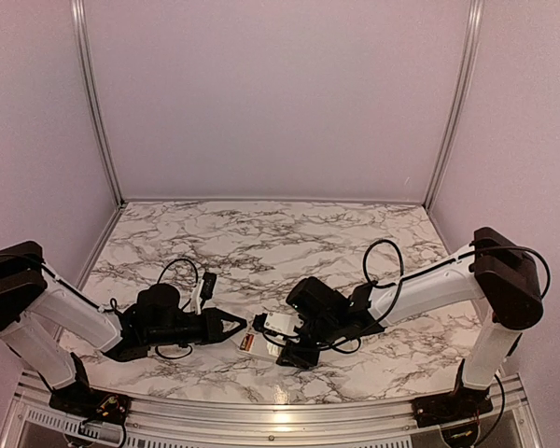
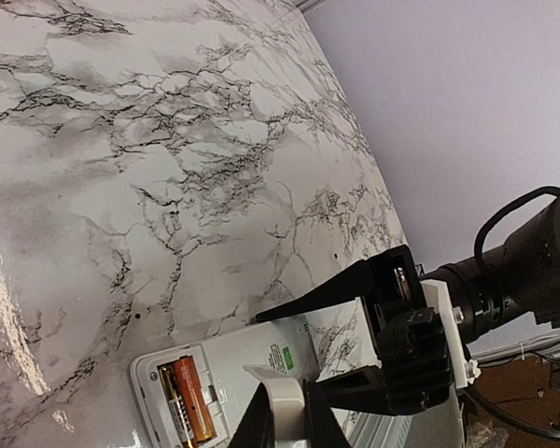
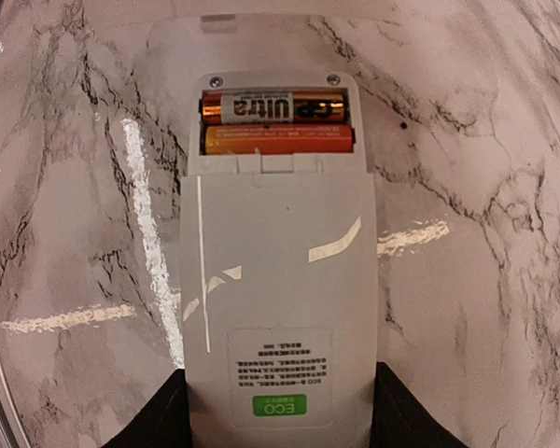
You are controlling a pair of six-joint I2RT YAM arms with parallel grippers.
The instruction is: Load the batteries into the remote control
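The white remote (image 3: 278, 252) lies back up on the marble table, with two batteries, a labelled one (image 3: 275, 106) and an orange one (image 3: 278, 140), side by side in its open compartment. My right gripper (image 1: 273, 341) is shut on the remote's body, one finger on each side. My left gripper is above and beside the remote, shut on a small white piece (image 2: 282, 401), probably the battery cover; its exact shape is hard to tell. In the top view the left gripper stands just left of the remote.
The marble table (image 1: 271, 243) is clear behind both arms. Walls enclose it at the back and sides, and a metal rail (image 1: 271, 411) runs along the front edge.
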